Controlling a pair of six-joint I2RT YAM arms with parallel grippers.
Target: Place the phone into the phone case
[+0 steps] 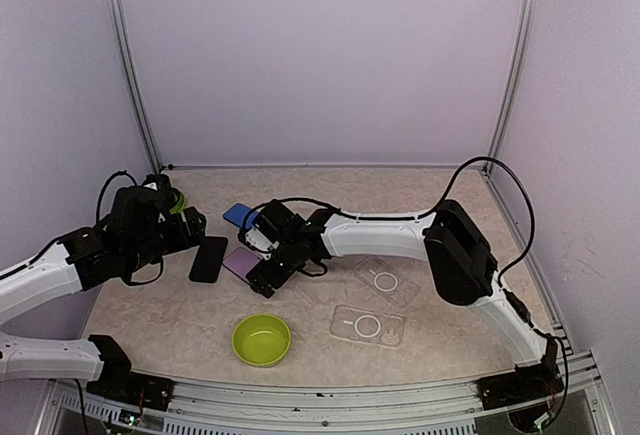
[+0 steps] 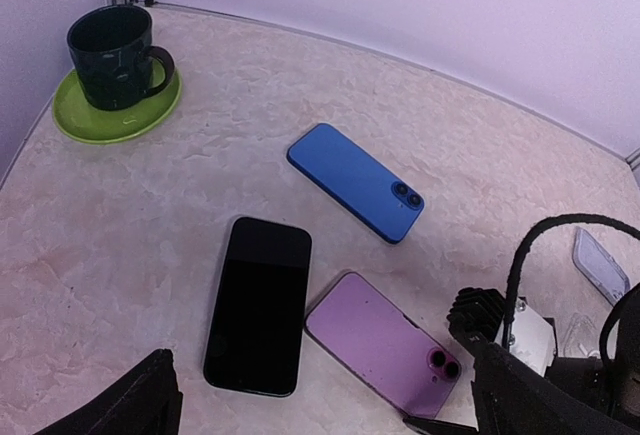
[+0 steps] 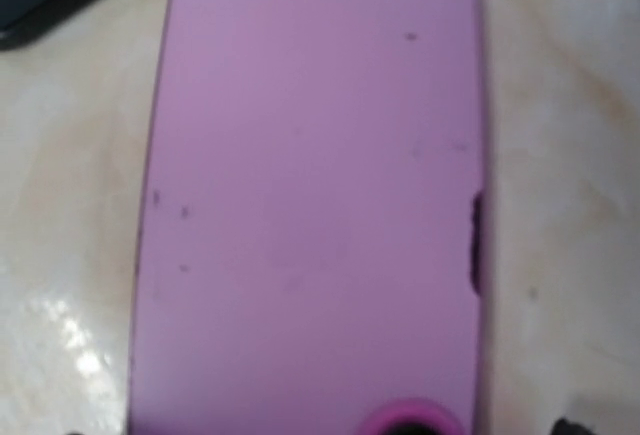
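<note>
A pink phone lies back-up on the table, right under my right gripper, which is open low over it; in the right wrist view the phone fills most of the frame. My left gripper is open and empty, raised at the left. A black phone and a blue phone lie nearby. Clear cases with white rings lie at the right: one case in front, another case behind it, partly hidden by the right arm.
A green bowl stands at the front middle. A dark mug sits on a green saucer at the back left. The front left of the table is clear.
</note>
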